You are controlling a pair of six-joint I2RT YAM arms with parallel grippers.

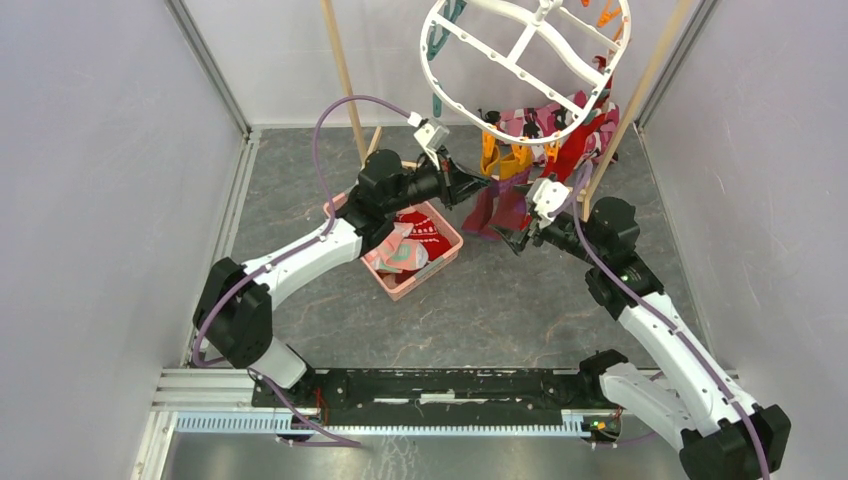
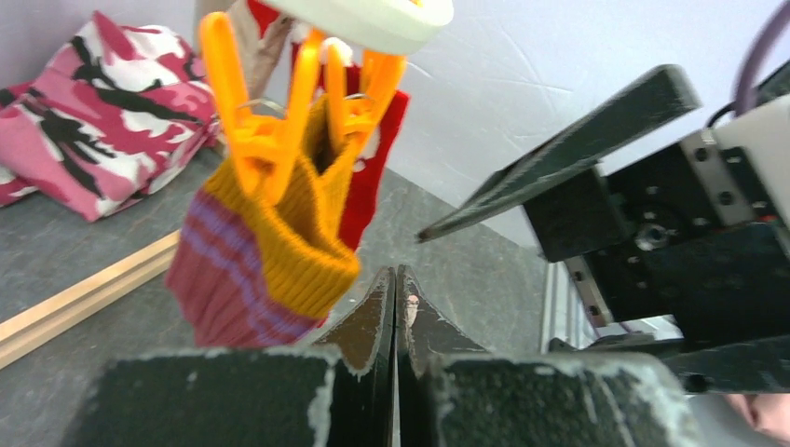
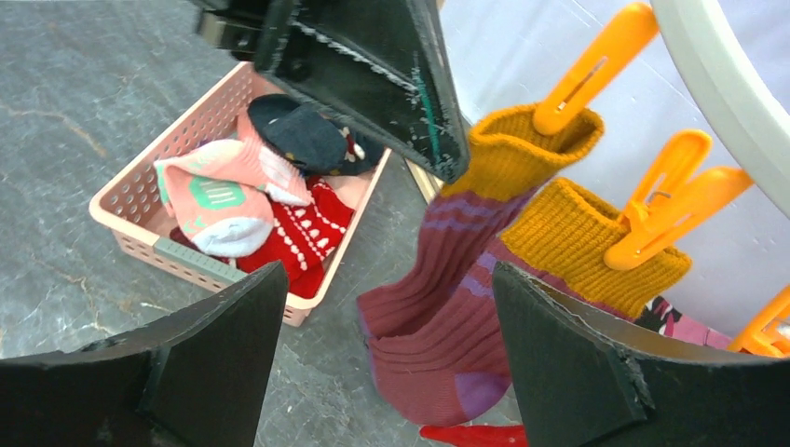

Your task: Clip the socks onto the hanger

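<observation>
Two maroon-and-purple striped socks hang from the white hanger (image 2: 377, 20) by orange clips, their mustard cuffs up. In the right wrist view, a clip (image 3: 601, 70) grips the farther sock (image 3: 456, 223) at its cuff; another clip (image 3: 685, 207) is on the nearer sock (image 3: 582, 244). My left gripper (image 1: 487, 182) is shut, with nothing between its fingertips, just beside a mustard cuff (image 2: 298, 251) that stays outside them. Below the hanger, my right gripper is open. The nearer sock runs partly behind one of its fingers (image 3: 568, 354); contact there cannot be told.
A pink basket (image 1: 415, 288) holding several socks sits on the floor under my left arm. A pink camouflage sock (image 2: 112, 112) and red items hang farther along. Wooden stand poles (image 1: 645, 80) rise beside the hanger. Open floor lies toward the front.
</observation>
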